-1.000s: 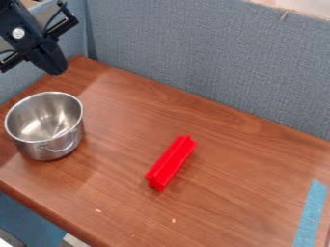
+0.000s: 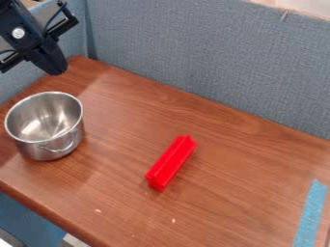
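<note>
A black robot arm with its gripper [image 2: 37, 39] reaches in at the upper left, above and behind a shiny steel pot [image 2: 45, 130] on the wooden table. I cannot tell whether the gripper is open or shut. A red elongated block [image 2: 172, 162] lies diagonally near the middle of the table, apart from the pot.
Grey padded walls [image 2: 194, 53] stand behind the table [image 2: 142, 116]. A light blue strip [image 2: 310, 212] is at the right edge. The table between pot, block and back wall is clear.
</note>
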